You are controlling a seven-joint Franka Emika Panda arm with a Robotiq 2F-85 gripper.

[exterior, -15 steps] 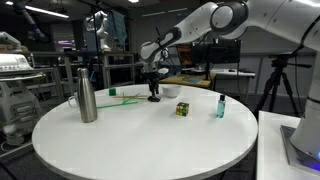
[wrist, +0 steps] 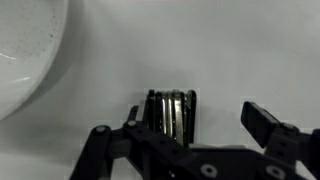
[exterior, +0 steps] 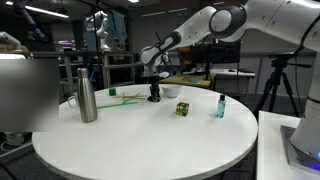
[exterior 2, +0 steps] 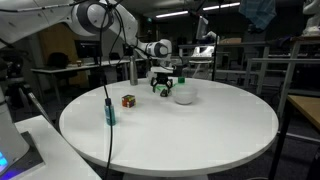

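Observation:
A small black object with pale stripes [wrist: 175,115] lies on the white table [wrist: 225,60]. In the wrist view it sits between the fingers of my open gripper, close to the left finger and with a clear gap to the right one. Exterior view 1 has the gripper [exterior: 152,86] low over the far part of the table, just above the dark object [exterior: 154,98]. How far the fingertips are from the tabletop cannot be told.
Right beside the gripper is a white bowl [exterior 2: 185,93]. Nearer stand a multicoloured cube [exterior: 182,109] and a blue bottle [exterior: 221,106]. A steel thermos [exterior: 86,101] is at left, with green sticks [exterior: 120,104] beyond. The front of the table is bare. A flat grey shape [exterior: 30,95] blocks the left edge.
My gripper has come down a little towards the dark object, which seems to stay in place. A grey shape now covers the left edge of exterior view 1.

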